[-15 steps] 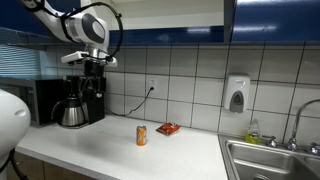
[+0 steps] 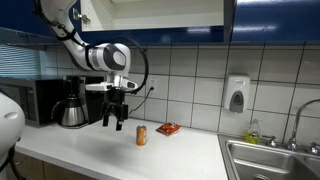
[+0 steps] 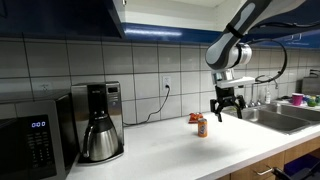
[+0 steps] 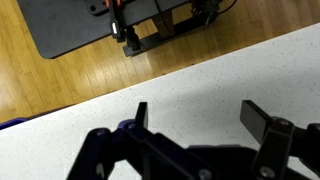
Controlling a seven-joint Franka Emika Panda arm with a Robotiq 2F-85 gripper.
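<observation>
My gripper [image 2: 112, 123] hangs above the white counter, fingers wide apart. An orange can [image 2: 141, 135] stands upright on the counter to its right in exterior view 1. Behind the can lies a red packet [image 2: 167, 129]. From the other side, in exterior view 2, the can [image 3: 202, 128] appears just left of the gripper [image 3: 226, 113], with the red packet [image 3: 194, 118] beyond. Only bare countertop shows between the spread fingers of the gripper in the wrist view; neither can nor packet can be made out there.
A coffee maker [image 3: 102, 120] with a steel carafe and a microwave [image 3: 28, 133] occupy one end of the counter. The sink [image 2: 265, 160] lies at the other end, with a soap bottle [image 2: 254, 131] behind it. Open counter surrounds the can.
In exterior view 1 the arm has swung right and come lower, bringing the gripper from near the coffee maker closer to the can. Can and packet have stayed put.
</observation>
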